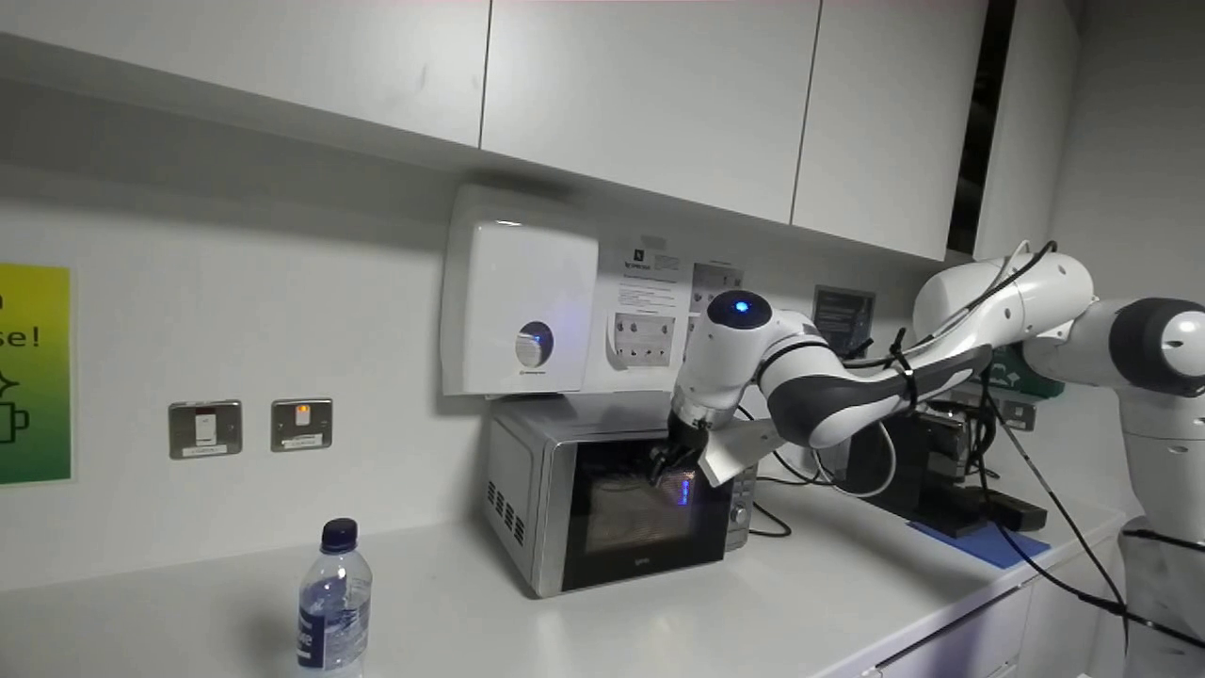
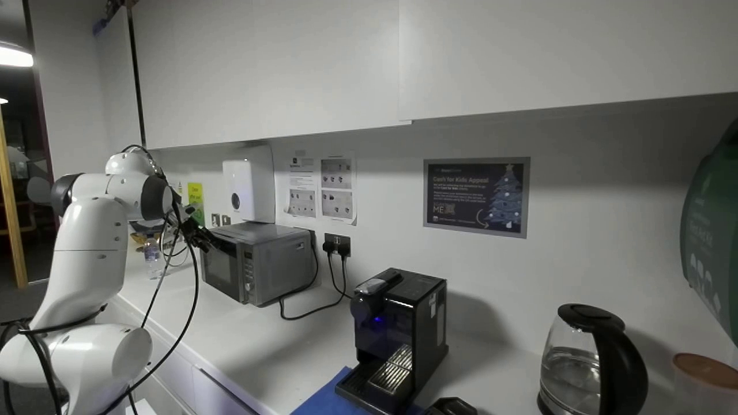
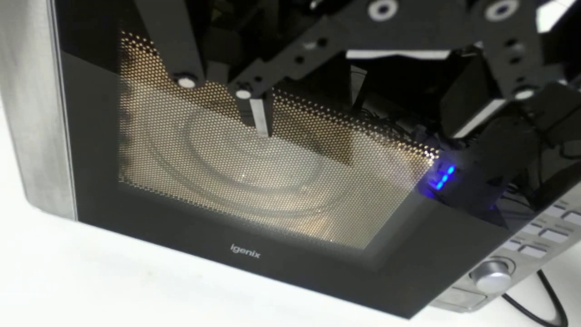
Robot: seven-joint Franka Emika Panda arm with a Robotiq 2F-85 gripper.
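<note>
The silver microwave (image 1: 522, 486) sits on the counter with its black door closed. Behind the mesh of the door window (image 3: 228, 163), a round turntable shows in warm light. Blue light glows at the right of the door, beside the buttons and the round knob (image 3: 491, 276). My gripper is in front of the upper door, its fingers spread wide and nothing held between them. In the first exterior view, the gripper (image 1: 666, 461) overlaps the top of the door; whether it touches the glass I cannot tell.
A water bottle (image 1: 334, 605) stands on the counter left of the microwave. To the right are a black coffee machine (image 2: 401, 325) and a glass kettle (image 2: 571, 366). White cupboards (image 1: 644, 90) hang overhead. Counter space before the microwave is clear.
</note>
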